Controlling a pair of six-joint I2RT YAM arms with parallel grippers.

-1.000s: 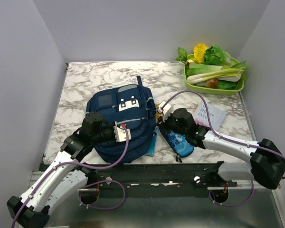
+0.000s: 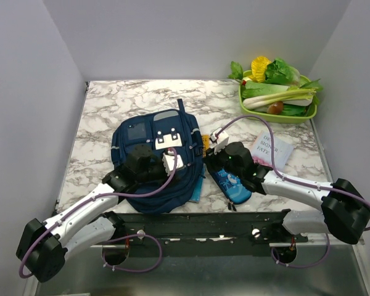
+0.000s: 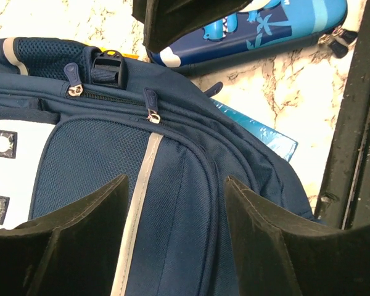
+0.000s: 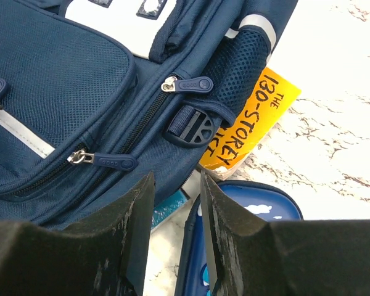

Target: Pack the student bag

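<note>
The navy backpack [image 2: 139, 132] lies on the table with its zipper pulls [image 4: 111, 160] on the right side. My left gripper is open above the bag's front pocket, holding nothing. My right gripper hovers by the bag's right edge, part open, nothing seen between its fingers. A blue pencil case [image 2: 231, 188] lies right of the bag. A yellow book [image 4: 253, 117] and a light blue item [image 3: 265, 135] are partly under or beside the bag. A pale book [image 2: 272, 148] lies farther right.
A green basket of vegetables [image 2: 277, 117] stands at the back right. Bare marble shows behind and left of the bag. Walls border the table, and a dark rail [image 2: 191, 223] runs along the front.
My left arm has moved up and to the right over the bag. The right arm has shifted only slightly.
</note>
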